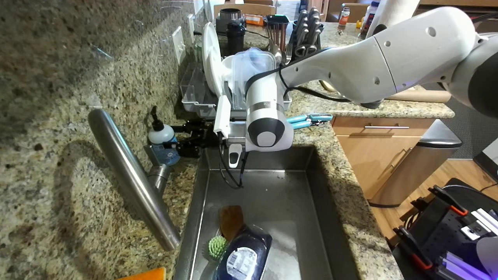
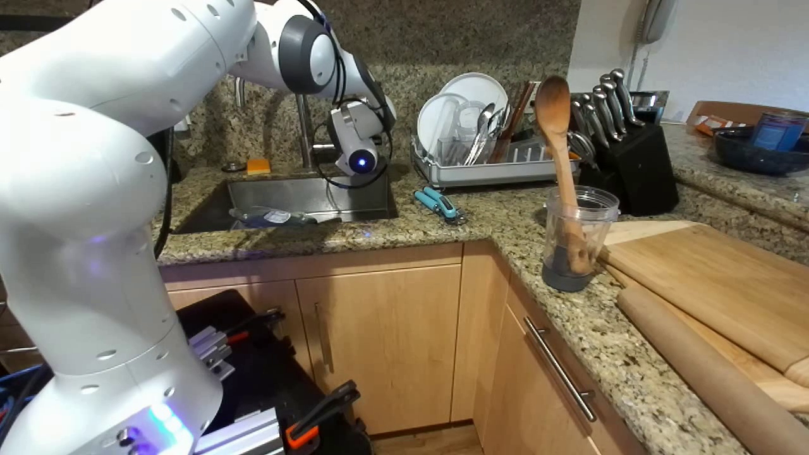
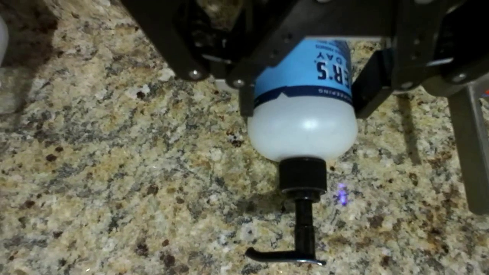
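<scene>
A soap pump bottle (image 3: 302, 128) with a white body, blue label and black pump top fills the middle of the wrist view. My gripper is shut on it, one finger on each side at the label's height. In exterior view 1 the same bottle (image 1: 162, 135) is upright behind the sink, near the backsplash and the faucet, with my gripper (image 1: 175, 140) reaching it from the right. Whether its base touches the counter cannot be made out. Exterior view 2 hides the bottle and the fingers.
The steel faucet (image 1: 135, 179) stands close in front of the bottle. In the sink (image 1: 280, 200) lie a dark bottle (image 1: 245, 254), a green scrubber (image 1: 217, 246) and a wooden piece (image 1: 231, 221). A dish rack (image 2: 493, 175) and a blue-handled can opener (image 2: 438, 203) sit to one side.
</scene>
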